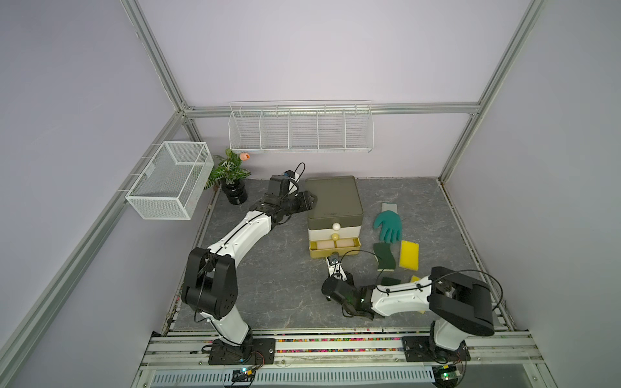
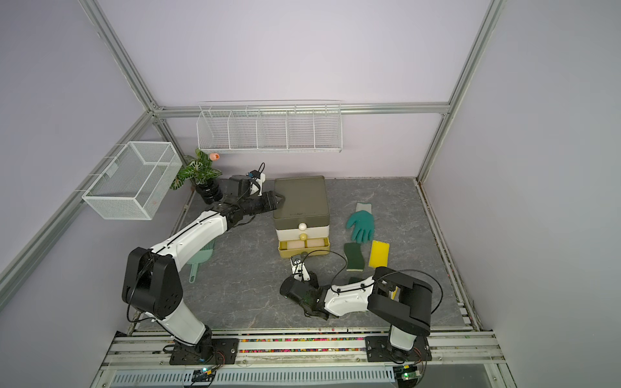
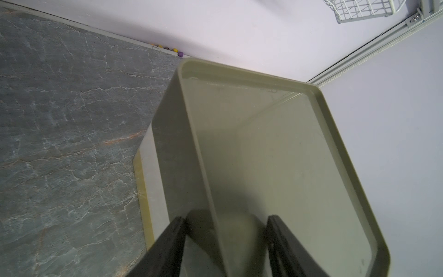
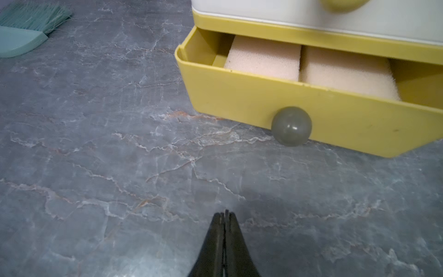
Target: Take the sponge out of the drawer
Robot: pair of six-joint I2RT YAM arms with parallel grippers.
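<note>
The bottom yellow drawer (image 4: 230, 90) is pulled out of the small cabinet (image 1: 334, 200). Two pale pink sponges lie side by side in it, a left sponge (image 4: 265, 57) and a right sponge (image 4: 348, 71), their back parts hidden under the cabinet. My right gripper is shut, its fingertips together and nothing between them, in front of the drawer and clear of its grey knob (image 4: 291, 126). Up at the cabinet's top left edge, my left gripper has its fingers apart on either side of that edge; whether they touch it I cannot tell.
Right of the cabinet lie a green glove (image 1: 388, 226), a dark green pad (image 1: 384, 256) and a yellow pad (image 1: 408, 254). A dustpan (image 2: 200, 254) lies at the left, a potted plant (image 1: 229, 174) behind. The table's front left is clear.
</note>
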